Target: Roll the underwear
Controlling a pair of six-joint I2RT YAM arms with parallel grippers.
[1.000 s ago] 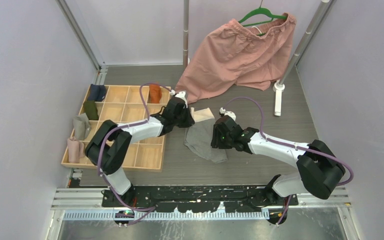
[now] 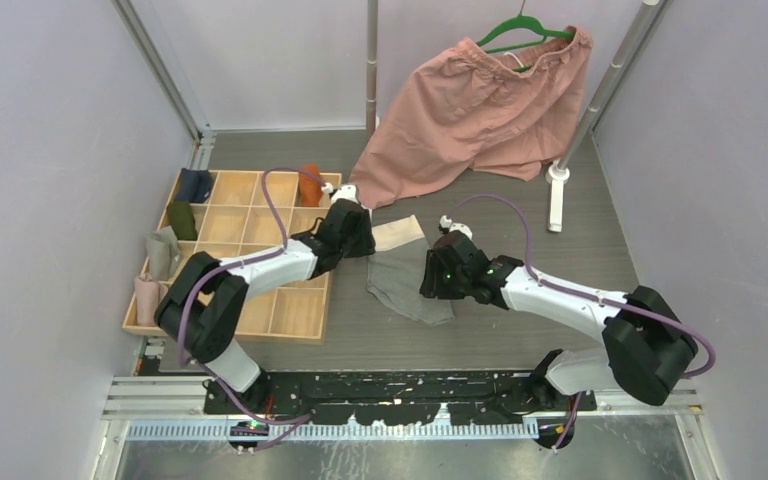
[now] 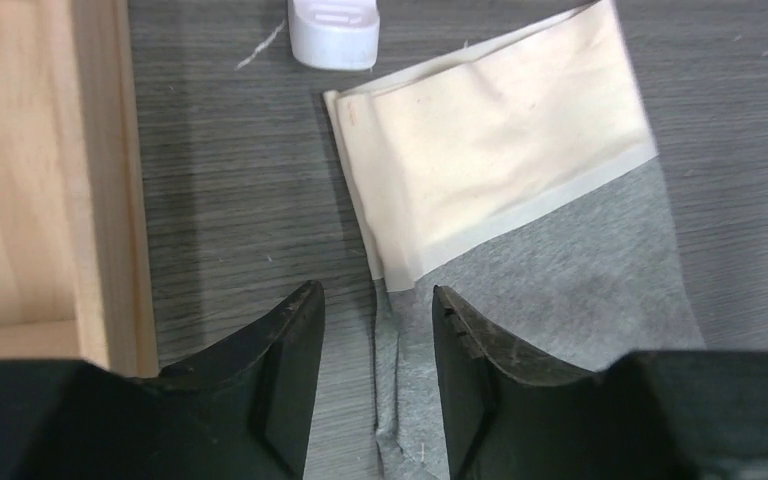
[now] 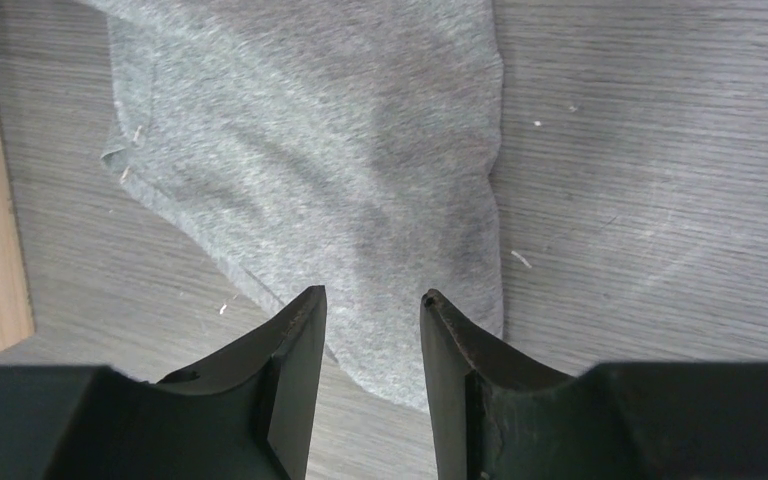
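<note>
Grey underwear (image 2: 398, 282) with a cream waistband (image 3: 505, 130) lies folded flat on the table between both arms, its left edge folded over in a narrow strip. My left gripper is open above that left edge, near the waistband. My right gripper is also open, above the lower part of the grey fabric (image 4: 360, 200), with nothing held between its fingers.
A wooden grid box (image 2: 300, 312) holding rolled cloths stands on the left, close beside the underwear. Pink shorts (image 2: 460, 120) hang on a green hanger at the back, draping onto the table (image 2: 560, 265). The table right of the underwear is partly clear.
My left gripper has moved left, off the waistband's top toward the box side. My right arm has shifted very slightly. The underwear looks nearly unchanged.
</note>
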